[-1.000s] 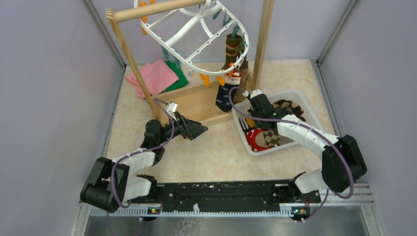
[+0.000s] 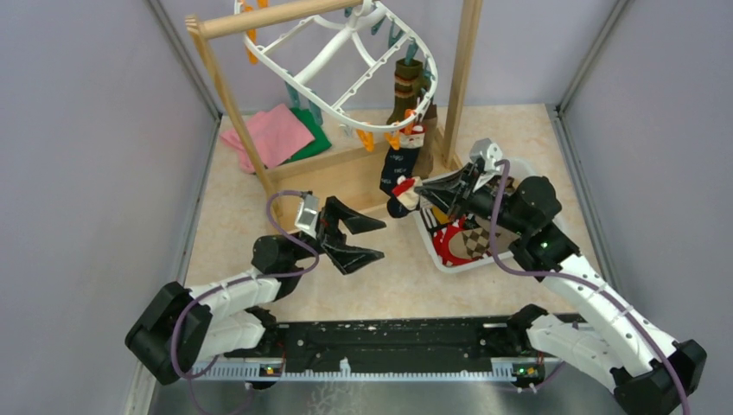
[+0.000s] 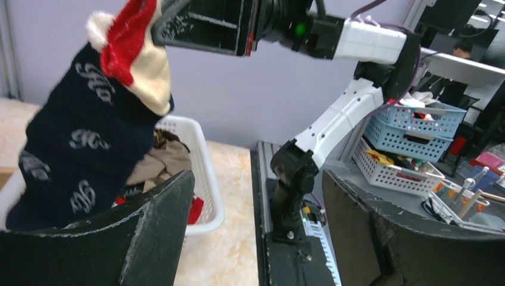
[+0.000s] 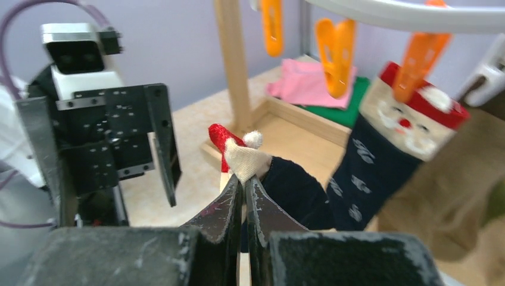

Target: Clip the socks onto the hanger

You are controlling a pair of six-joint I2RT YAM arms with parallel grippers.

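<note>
My right gripper (image 2: 425, 188) is shut on the cuff of a navy Santa sock (image 3: 89, 137), held out over the basket's left side, its red and cream top at the fingertips (image 4: 243, 183). My left gripper (image 2: 373, 238) stands open to its left, nothing between the fingers. The white hanger (image 2: 298, 82) hangs from the wooden frame with orange clips (image 4: 338, 56) and teal clips. Socks hang from it at its right side: a navy Santa sock (image 4: 369, 167), an olive striped sock (image 2: 404, 86) and a brown one.
A white basket (image 2: 458, 266) of socks stands on the right of the table. Pink cloth (image 2: 268, 138) and green cloth lie at back left, beside the wooden frame's base (image 2: 328, 181). The front middle of the table is clear.
My right gripper has risen out of the basket and moved left, bringing a Santa sock with it. My left gripper has moved slightly right and toward the front.
</note>
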